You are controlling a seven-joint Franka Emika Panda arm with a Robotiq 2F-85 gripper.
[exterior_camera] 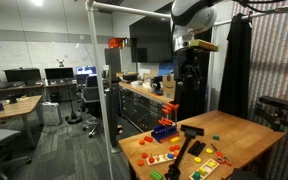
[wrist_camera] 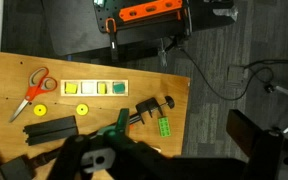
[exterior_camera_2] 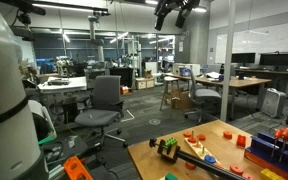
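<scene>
High above the wooden table (exterior_camera: 224, 128) hangs my gripper (exterior_camera: 191, 78), at the top edge in exterior view 2. In the wrist view its dark fingers stand wide apart, open, with nothing held. Below them on the table lies a long black tool (wrist_camera: 149, 106) with a crosswise head, partly hidden by a finger. Beside it is a green block (wrist_camera: 164, 127). A pale strip (wrist_camera: 94, 87) carries yellow and green pieces. Red-handled scissors (wrist_camera: 36, 88), yellow discs (wrist_camera: 82, 109) and a black bar (wrist_camera: 52, 130) lie further left.
A blue rack (exterior_camera: 164, 131) stands at one table edge, with red pieces (exterior_camera: 170, 107) above it. Small coloured pieces (exterior_camera_2: 234, 170) lie scattered nearby. An orange bar (wrist_camera: 144, 10) borders the wrist view's top. Bare wood shows between the pieces; office chairs (exterior_camera_2: 106, 100) stand beyond.
</scene>
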